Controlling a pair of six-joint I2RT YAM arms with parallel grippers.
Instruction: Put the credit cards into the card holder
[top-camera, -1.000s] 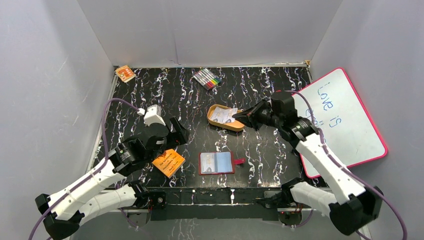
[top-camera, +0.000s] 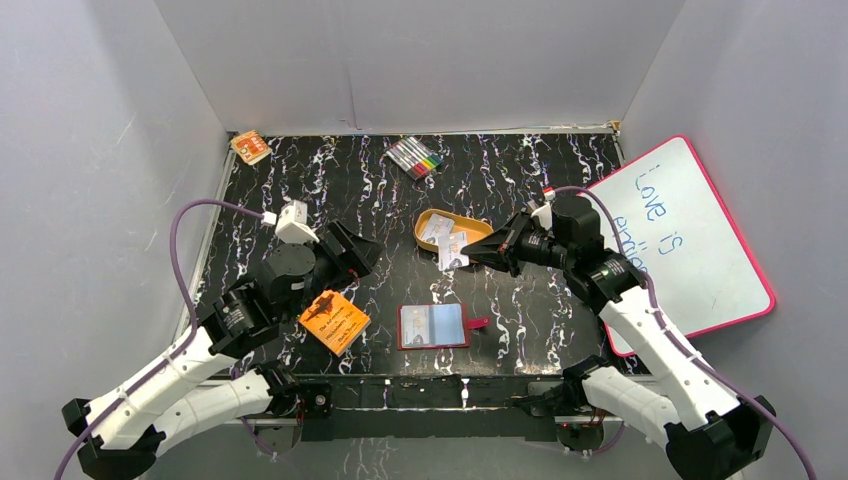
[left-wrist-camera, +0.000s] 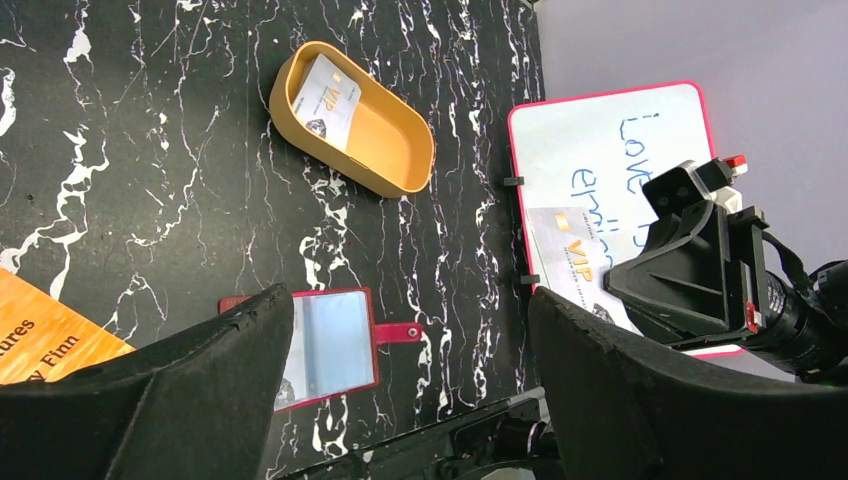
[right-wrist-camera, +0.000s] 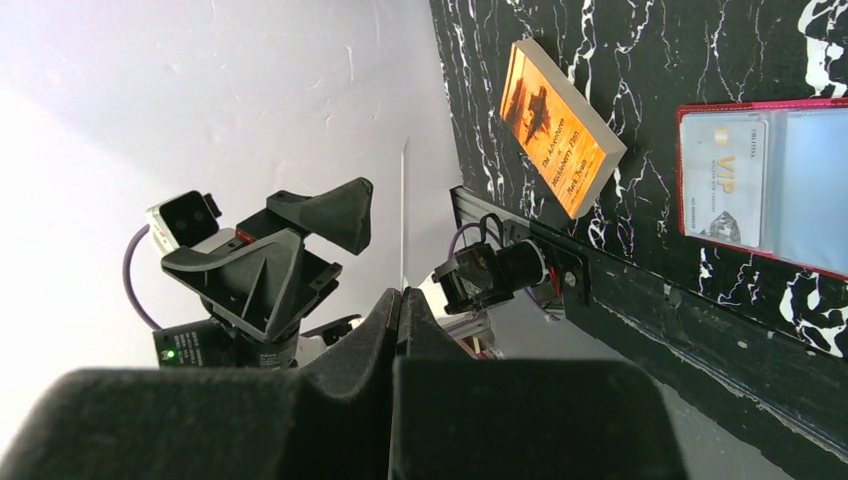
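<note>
My right gripper (top-camera: 470, 250) is shut on a white VIP card, held above and in front of the yellow tray (top-camera: 475, 225); in the right wrist view the card shows edge-on between the fingertips. Another card (left-wrist-camera: 322, 100) lies in the tray. The red card holder (top-camera: 449, 326) lies open at the table's front, a card (right-wrist-camera: 720, 175) in its left sleeve and the blue right side (right-wrist-camera: 805, 185) with no card showing. My left gripper (top-camera: 355, 245) stands open at the left, above the table, nothing between its fingers.
An orange book (top-camera: 333, 321) lies left of the holder, coloured markers (top-camera: 412, 157) at the back, a small orange item (top-camera: 250, 146) at the back left. A whiteboard (top-camera: 690, 270) stands at the right. Bare table surrounds the tray.
My right gripper has moved forward and down from the tray with the card, which now hangs clearer of the other one. The left gripper has shifted slightly.
</note>
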